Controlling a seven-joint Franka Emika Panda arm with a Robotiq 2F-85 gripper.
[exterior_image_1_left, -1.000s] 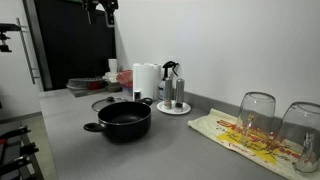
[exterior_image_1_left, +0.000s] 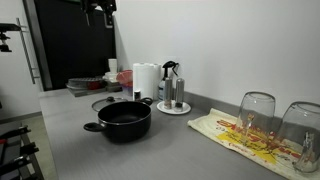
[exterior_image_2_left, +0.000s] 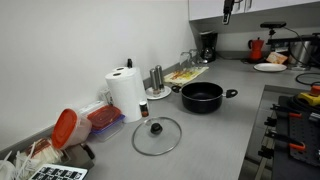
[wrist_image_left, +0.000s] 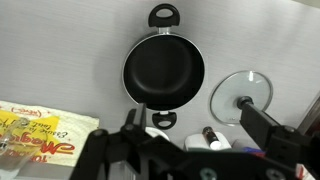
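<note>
A black two-handled pot (exterior_image_1_left: 125, 120) stands open and empty on the grey table, its inside showing from above in the wrist view (wrist_image_left: 164, 72). Beside it lies a glass lid with a black knob (exterior_image_2_left: 157, 137), flat on the table and apart from the pot. High above the table, at the top left of exterior view 1, hangs my gripper (exterior_image_1_left: 98, 18). It is open, its fingers spread along the bottom of the wrist view with nothing held between them.
Behind the pot are a paper towel roll (exterior_image_2_left: 126, 95) and a white plate with grinders (exterior_image_1_left: 174, 107). Two upturned glasses (exterior_image_1_left: 257, 110) stand on a yellow printed bag (wrist_image_left: 40, 135). A red basin (exterior_image_2_left: 70, 127) is near the wall. Table space in front of the pot is clear.
</note>
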